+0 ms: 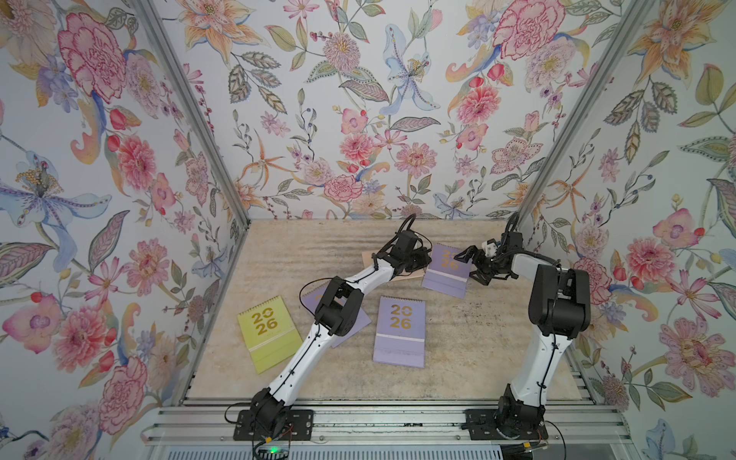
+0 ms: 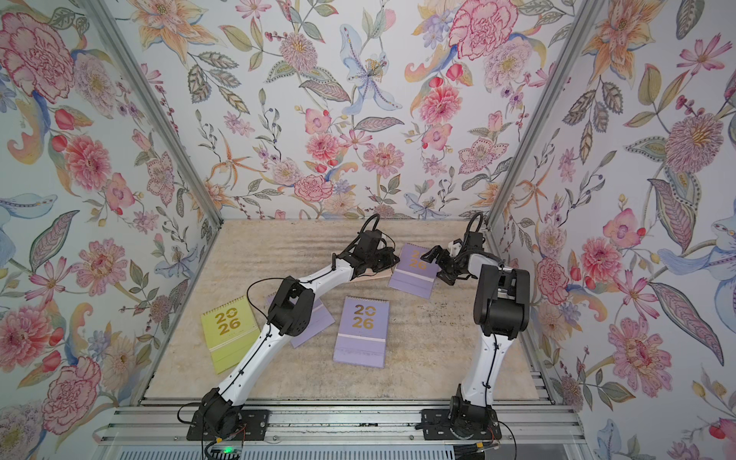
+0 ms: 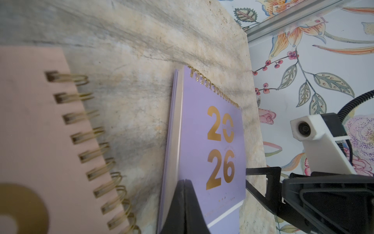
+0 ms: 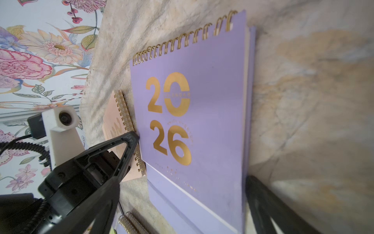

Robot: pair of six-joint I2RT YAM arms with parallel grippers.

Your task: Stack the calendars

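Note:
A purple 2026 calendar (image 1: 447, 276) lies at the back right between both grippers. In the left wrist view my left gripper is shut at that calendar's (image 3: 206, 156) left edge, nothing visible between its fingers. In the right wrist view my right gripper is open, one finger at the calendar's (image 4: 194, 101) outer edge. A peach calendar (image 3: 23, 117) lies beside it, partly under the left arm. Nearer the front lie another purple calendar (image 1: 398, 345), a yellow-green one (image 1: 268, 345) and a further purple one (image 1: 352, 329) partly hidden by the left arm.
The marble-patterned table (image 1: 490, 345) is bare at the front right and back left. Flowered walls (image 1: 383, 115) and metal rails enclose the back and sides.

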